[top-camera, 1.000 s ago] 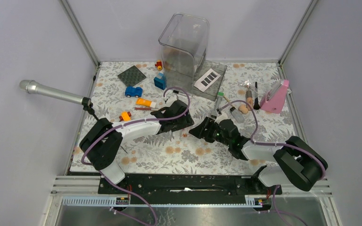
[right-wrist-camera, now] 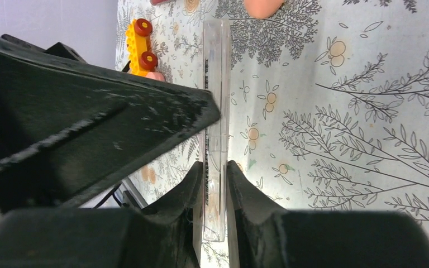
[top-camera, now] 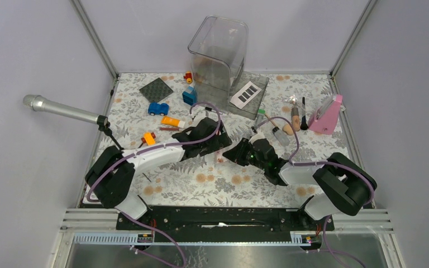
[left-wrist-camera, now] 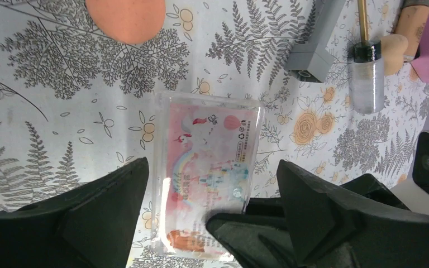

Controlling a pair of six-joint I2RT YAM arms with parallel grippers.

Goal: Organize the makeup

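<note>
A flat clear case with a pink unicorn print (left-wrist-camera: 209,162) is held edge-up above the table. My right gripper is shut on its lower end in the right wrist view. The left gripper stands open around the case, with a gap between each finger and the case's sides. From the top, both grippers meet near the middle of the table and mostly hide the case (top-camera: 220,157). An orange tube (top-camera: 172,121), a clear bottle (left-wrist-camera: 367,84), a tan sponge (left-wrist-camera: 393,53) and a dark-handled brush (top-camera: 304,114) lie on the table.
At the back stands a tall clear bin (top-camera: 218,56) with a grey panel and a striped card (top-camera: 246,95) beside it. A pink container (top-camera: 325,116) is at the right, a blue toy car (top-camera: 158,109) at the left. The table's front strip is clear.
The right gripper has moved in.
</note>
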